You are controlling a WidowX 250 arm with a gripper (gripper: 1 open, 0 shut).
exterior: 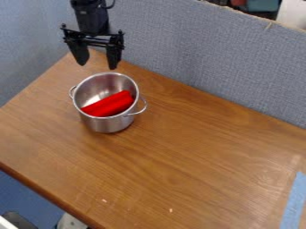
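Observation:
My gripper (96, 55), black, is open, raised at the back left against the grey wall, above and behind a steel pot (93, 122) with two wire handles. A red oblong object (110, 103) lies inside the pot. Nothing shows between the fingers.
The wooden table (198, 165) is bare to the right of and in front of the pot. Grey walls border it at the back. A pale blue strip (291, 201) is at the lower right, and a dark object at the bottom left corner is partly cut off.

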